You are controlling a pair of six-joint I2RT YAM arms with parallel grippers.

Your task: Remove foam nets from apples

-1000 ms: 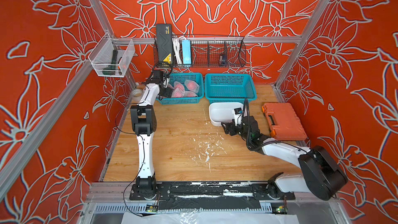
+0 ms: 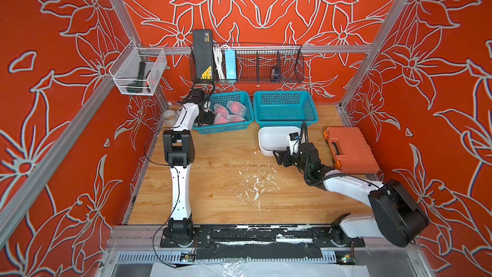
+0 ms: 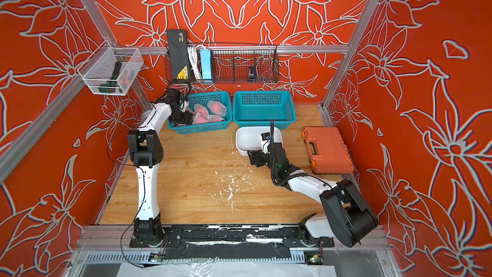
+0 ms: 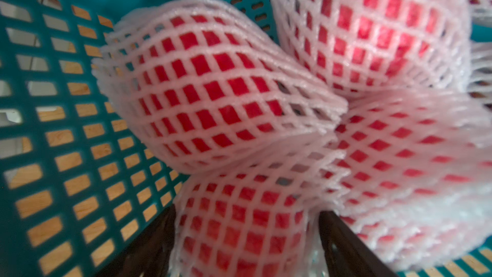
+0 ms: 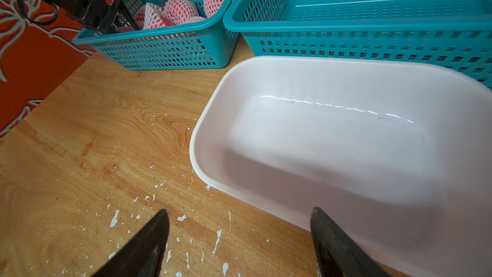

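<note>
Several red apples in white foam nets crowd the left teal basket (image 2: 225, 128). In the left wrist view, a netted apple (image 4: 241, 225) sits low between the spread fingers of my left gripper, one dark finger on each side. The gripper is open about it; whether the pads press on the net cannot be told. Another netted apple (image 4: 205, 82) leans against the basket wall, and more netted fruit (image 4: 379, 25) lies to the right. My right gripper is open and empty, low at the front right side of the white bin (image 5: 317, 138).
The right teal basket (image 2: 284, 108) and the white bin look empty. An orange case (image 2: 351, 148) lies at the right. White worn marks spot the table's middle, otherwise clear. A wire shelf (image 2: 256, 66) hangs above the baskets.
Over the last second my left gripper has shifted slightly right and lower in the basket. The basket has slid a little toward the front right. My right arm stays in place.
</note>
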